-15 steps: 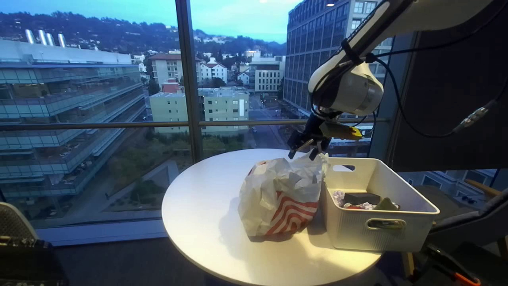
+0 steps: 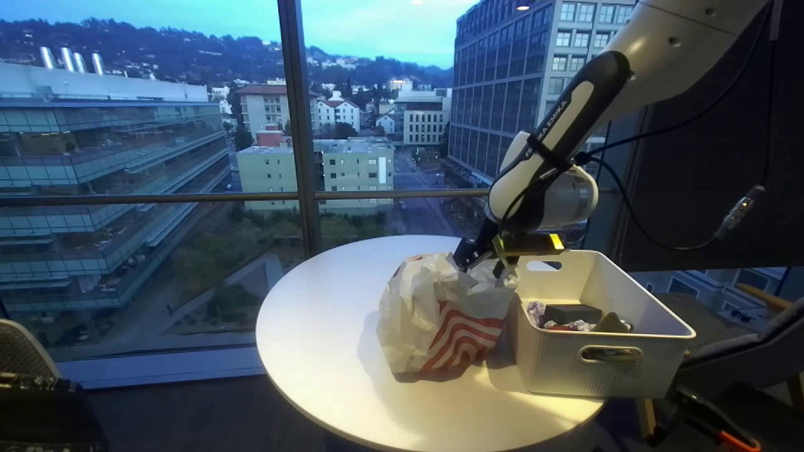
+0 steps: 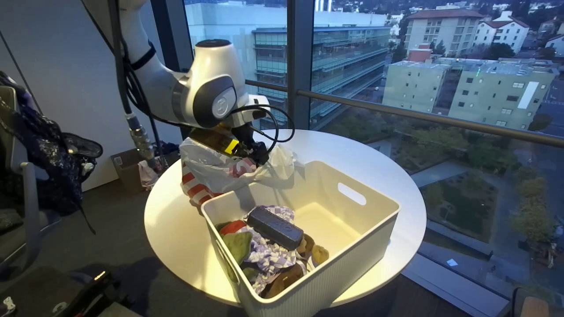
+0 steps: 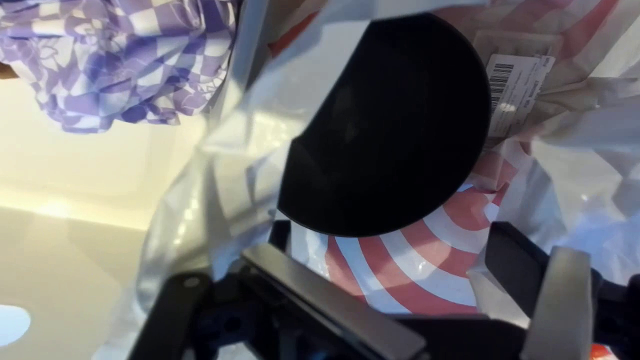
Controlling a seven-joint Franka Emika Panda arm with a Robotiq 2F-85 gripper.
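Note:
A white plastic bag with red stripes [image 2: 445, 324] stands on the round table, touching or close against the side of a white bin [image 2: 595, 373]. Down in the bag's mouth is my gripper, open, its two fingers wide apart and nothing held between them. Just past the fingertips in the wrist view lies a flat, round black object [image 4: 396, 132], partly covered by the bag's edge. Beside it a clear packet with a barcode label [image 4: 516, 87] rests inside the bag. From both exterior views the bag hides its contents.
Inside the bin are a dark block [image 3: 275, 227], purple checked cloth [image 3: 267, 256], a green item [image 3: 238, 245] and several brown pieces. The bin's far part is empty. Bare table [image 2: 324, 301] lies left of the bag. The bin's rim stands close to my gripper.
My arm has come down from above the bag, and the fingers are now in its mouth. The bag's top has shifted slightly; the bin has not moved.

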